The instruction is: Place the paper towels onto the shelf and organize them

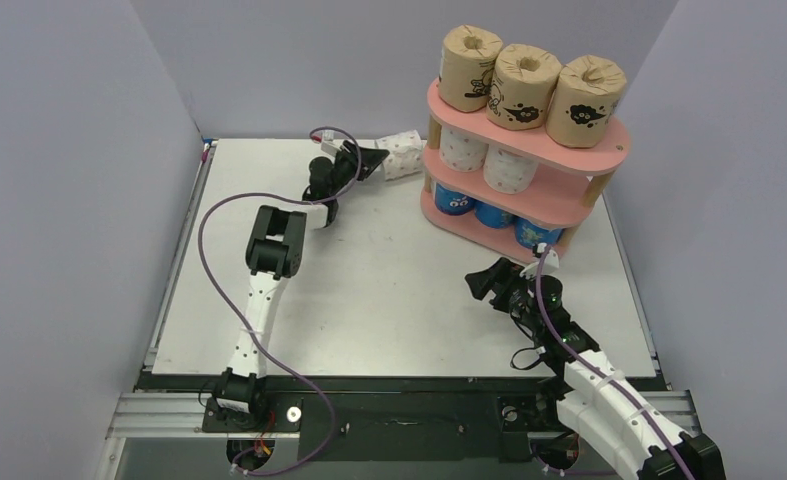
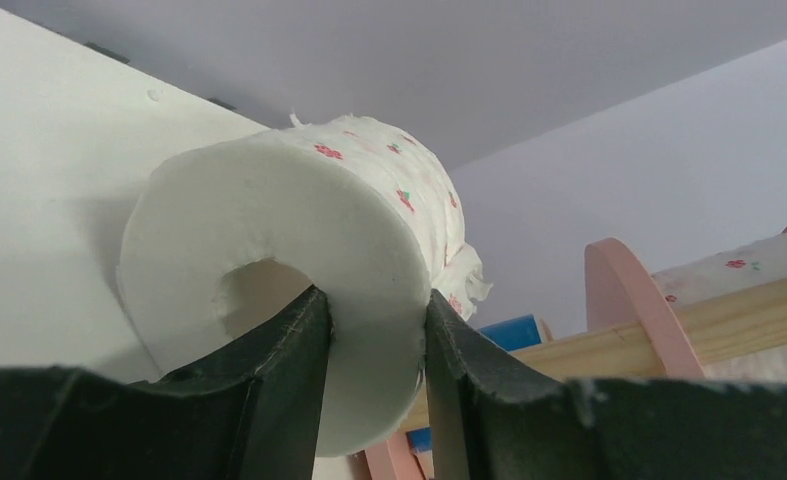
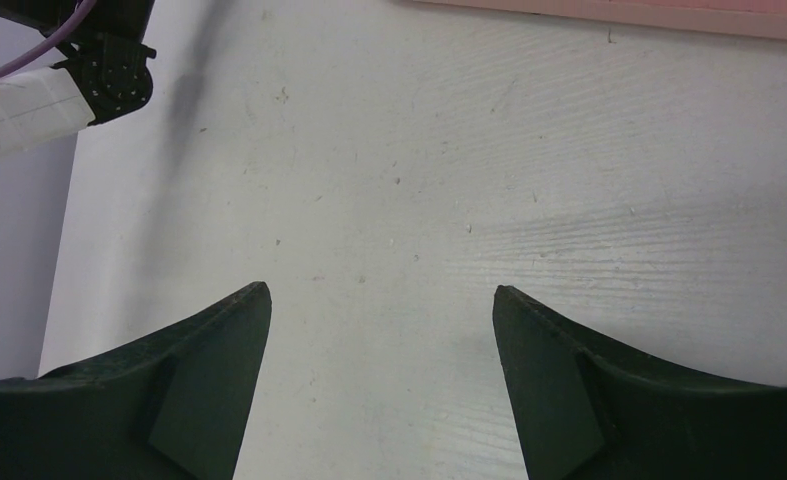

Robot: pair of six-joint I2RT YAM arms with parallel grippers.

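Note:
A white paper roll with small red flowers (image 1: pixel 403 155) lies on its side at the back of the table, just left of the shelf. My left gripper is shut on the wall of this floral roll (image 2: pixel 299 200), one finger in the hollow core and the other outside. The pink three-tier shelf (image 1: pixel 609 150) carries brown-wrapped rolls (image 1: pixel 524 85) on top, white floral rolls (image 1: pixel 510 171) in the middle and blue rolls (image 1: pixel 455 200) at the bottom. At the front right, my right gripper stands open, nothing between its fingers.
Bare white table (image 1: pixel 389 290) fills the space between the two arms. A grey wall (image 1: pixel 269 80) rises directly behind the roll. The shelf's wooden post (image 2: pixel 609 350) is close on the right in the left wrist view.

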